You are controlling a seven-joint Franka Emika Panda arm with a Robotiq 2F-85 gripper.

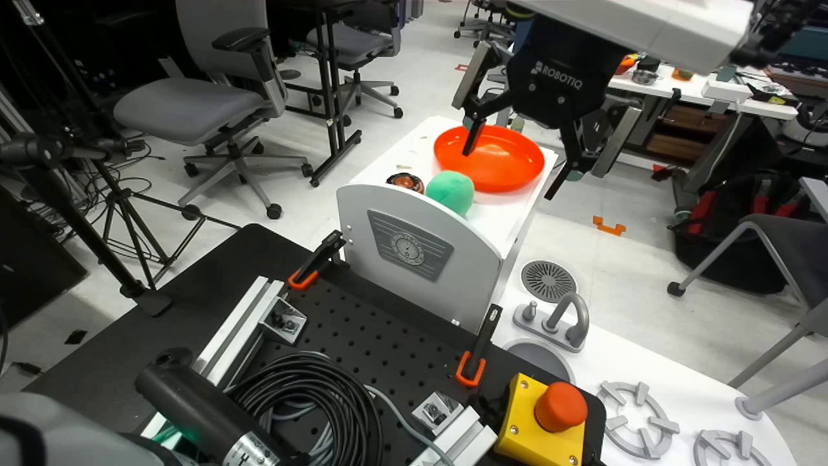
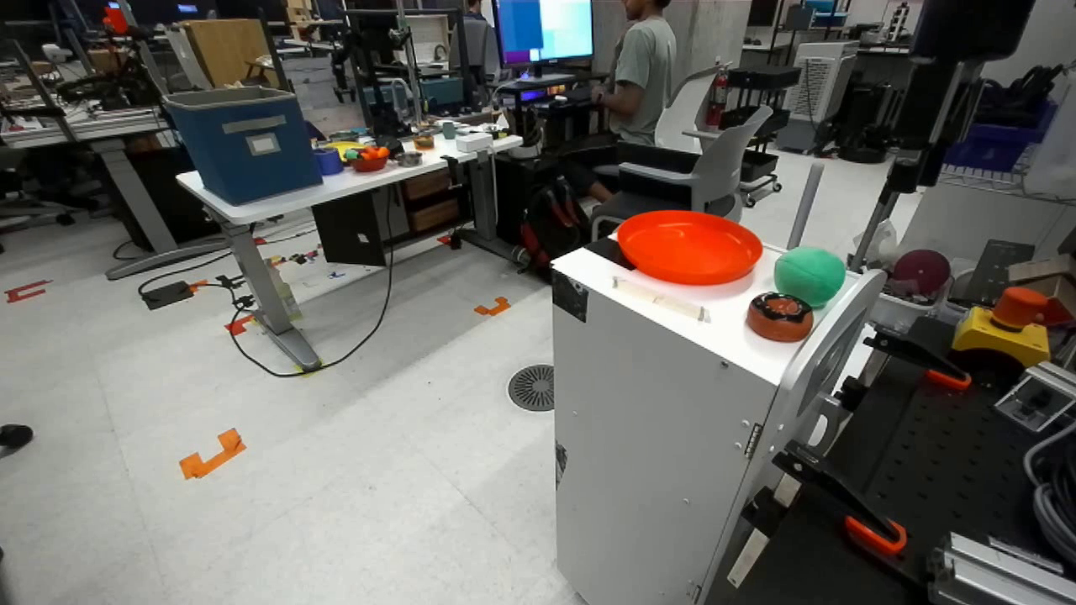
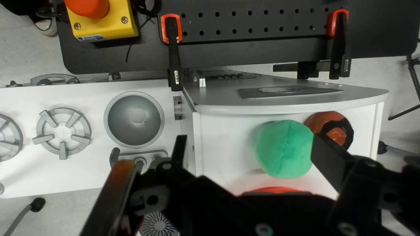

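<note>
My gripper (image 1: 508,172) hangs open above the white cabinet top, its fingers wide apart and nothing between them. A round green plush (image 1: 450,193) rests on that top, close behind the grey curved panel. Touching or nearly touching it is a reddish-brown and black round object (image 2: 779,317). On the far side lies a shallow orange-red plate (image 2: 690,248), empty in the second exterior view. From the wrist, the green plush (image 3: 284,149) shows beside the right finger (image 3: 333,160), while the plate's edge (image 3: 275,190) is mostly hidden behind the gripper.
The grey curved panel (image 1: 419,248) stands along the cabinet's near edge. To its right is a white play counter with a sink (image 3: 134,119), a faucet (image 1: 565,318) and burners (image 3: 63,129). Clamps and a yellow emergency-stop box (image 1: 541,419) sit on the black table.
</note>
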